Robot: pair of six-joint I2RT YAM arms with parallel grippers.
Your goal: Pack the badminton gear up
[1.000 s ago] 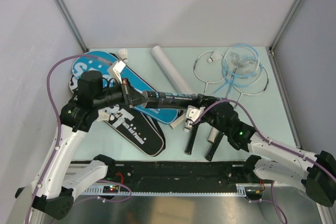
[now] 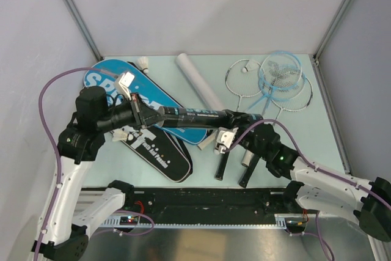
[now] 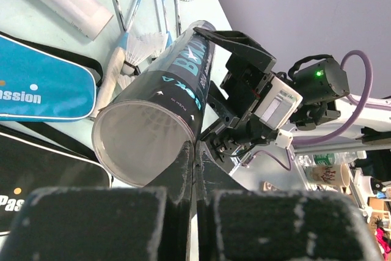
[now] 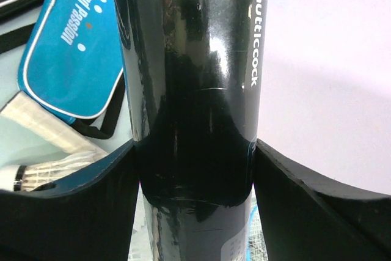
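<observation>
A black shuttlecock tube [image 2: 194,118] is held level above the table, its pale round end [image 3: 142,142] facing my left wrist camera. My right gripper [image 2: 235,120] is shut around the tube, which stands between its two fingers in the right wrist view. The left gripper [image 2: 157,117] is at the tube's left end; its fingers [image 3: 178,191] are closed together with their tips at the rim. Whether the rim is pinched between them I cannot tell. Below lie a blue racket bag [image 2: 156,93] and a black racket bag [image 2: 160,154].
Several rackets [image 2: 281,77] lie at the back right, their handles [image 2: 222,166] reaching under the right arm. A white roll [image 2: 198,80] lies at the back middle. One shuttlecock [image 2: 143,63] is by the blue bag, another [image 2: 250,65] among the rackets.
My left gripper has shifted slightly left, and the tube's left end now appears a little farther left. The right arm, bags and rackets look almost unchanged.
</observation>
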